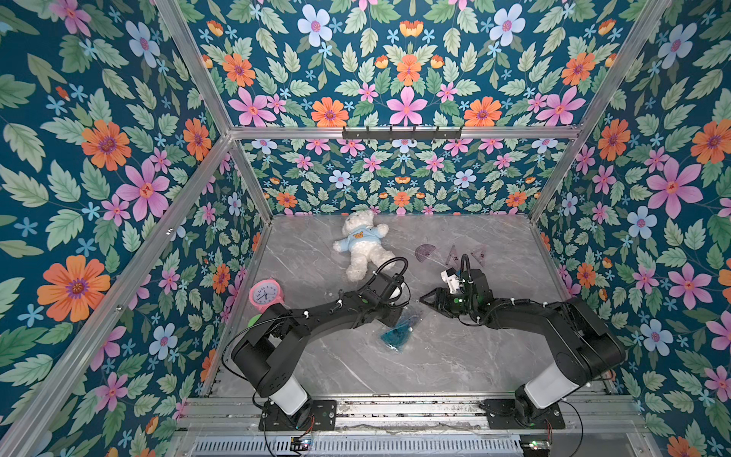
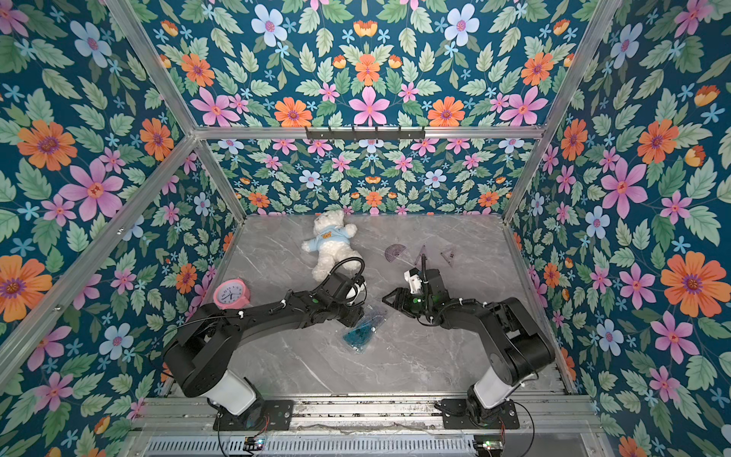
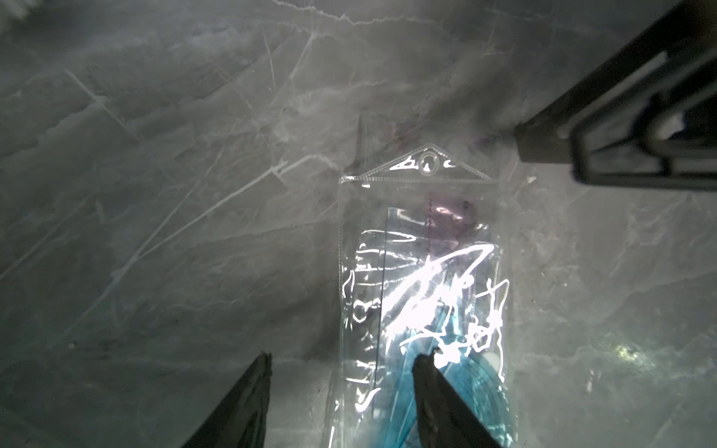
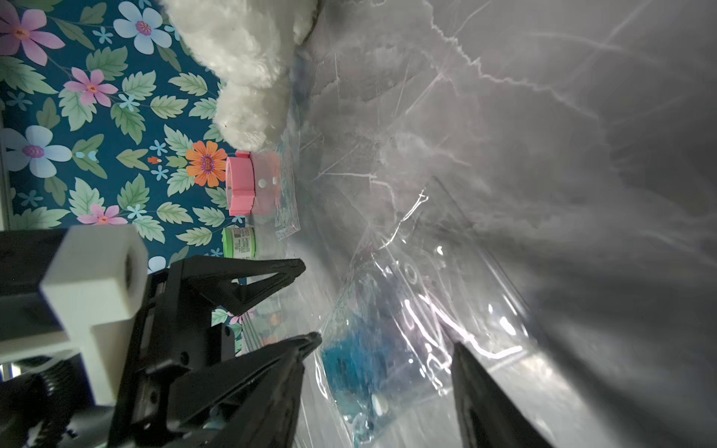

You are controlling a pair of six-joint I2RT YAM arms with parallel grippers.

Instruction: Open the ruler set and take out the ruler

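Observation:
A clear plastic pouch (image 3: 422, 261) lies flat on the table, its hanging-hole flap showing in the left wrist view. Teal pieces (image 1: 396, 336) fill its near end, and a small purple patch shows through the plastic. My left gripper is part open above the pouch, fingertips apart with no object gripped between them. From the other side, my right gripper hangs over the pouch, also part open and holding nothing. Farther back on the table lie a purple protractor (image 2: 394, 252) and purple triangles (image 2: 447, 257), outside the pouch.
A white teddy bear (image 1: 364, 243) lies behind the left arm. A pink clock (image 1: 265, 294) stands at the left edge, close to a green object (image 4: 239, 242). The two grippers are near each other; the table's front right is bare.

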